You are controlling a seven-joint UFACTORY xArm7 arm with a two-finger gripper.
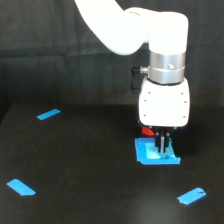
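My white gripper (161, 151) points straight down at the right of the dark table, its dark fingertips over a blue square (143, 153) with a paler patch inside. The fingers stand close together. At this size I cannot tell whether they are open or shut, or whether anything is between them. Something red (147, 131) shows just below the hand's left side, mostly hidden by the hand. I cannot tell what it is, or whether it touches the fingers.
Blue tape strips lie at the back left (49, 114), the front left (20, 187) and the front right (191, 196) of the black table. The left and middle of the table are clear. A dark curtain (60, 70) hangs behind.
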